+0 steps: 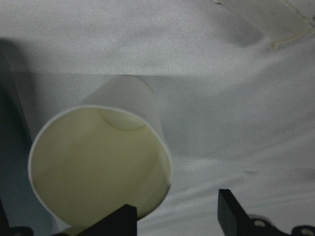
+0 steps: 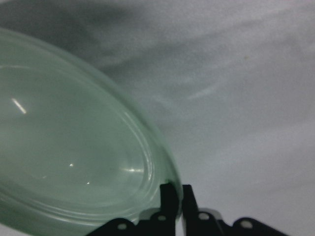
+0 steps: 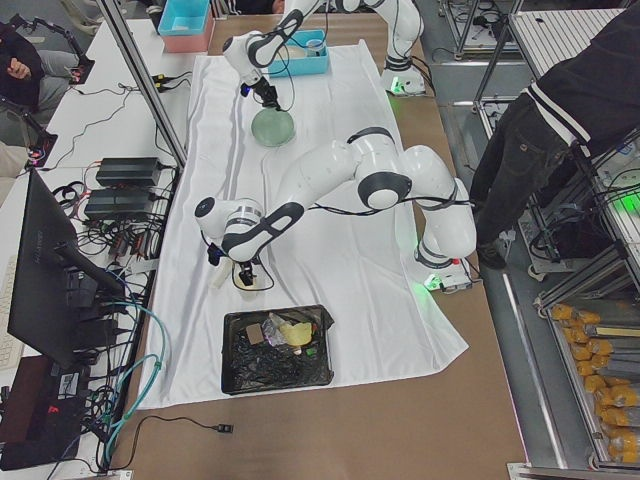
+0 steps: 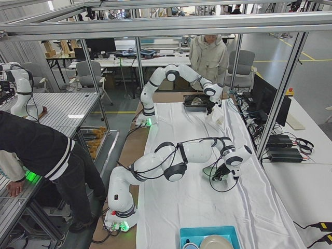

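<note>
A white paper cup (image 1: pixel 130 98) is in the left wrist view, mouth toward the camera. My left gripper is open just beside it, one finger at the rim; in the left camera view it (image 3: pixel 245 275) is over the cup. A white strip-like object (image 1: pixel 266 14) lies beyond. A green plate (image 2: pixel 74 132) fills the left of the right wrist view, with my right gripper shut on its rim. The plate (image 3: pixel 273 128) is at the far part of the cloth in the left camera view.
A black lined bin (image 3: pixel 250 370) holding assorted waste stands at the near end. A blue tub (image 4: pixel 187 231) with dishes is at the far end, by the right arm. The white cloth (image 3: pixel 360 270) is otherwise largely clear. A monitor and cables border one side; people stand nearby.
</note>
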